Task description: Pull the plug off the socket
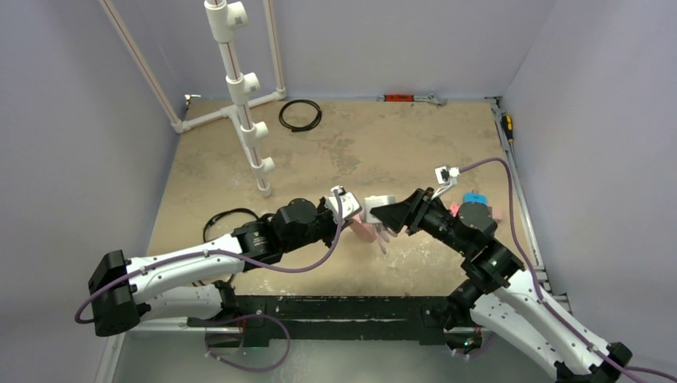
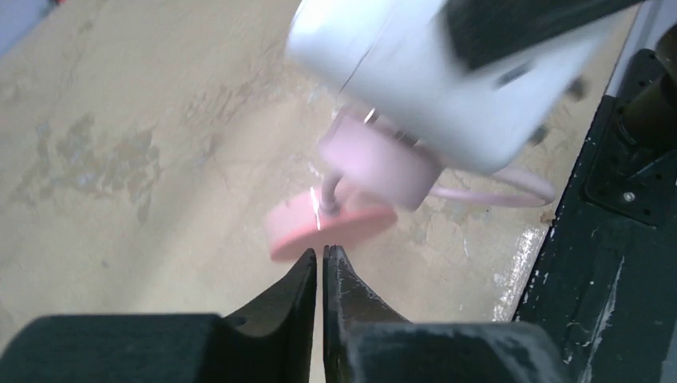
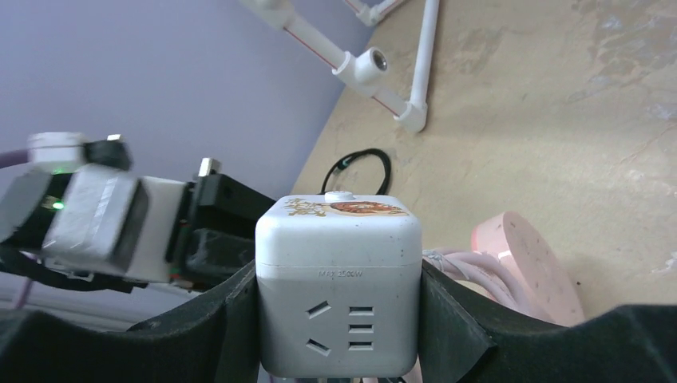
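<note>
A white cube socket [image 3: 338, 283] with slots on its face is held in my right gripper [image 1: 386, 211], shut on it near the table's centre. In the left wrist view the socket [image 2: 415, 88] is blurred at upper right, with a pink plug-like piece [image 2: 379, 155] and cord just beneath it. A pink disc [image 3: 527, 263] with pale cord shows behind the socket in the right wrist view. My left gripper is shut with nothing showing between its fingers, below and beside the socket. Whether any plug prongs remain inside the socket is unclear.
A white pipe frame [image 1: 247, 132] stands at back left. Black cable coils [image 1: 302, 128] lie behind and at left. A wrench [image 1: 427, 100], a screwdriver [image 1: 507, 128] and a blue object [image 1: 475, 197] lie along the back and right. The back middle is otherwise clear.
</note>
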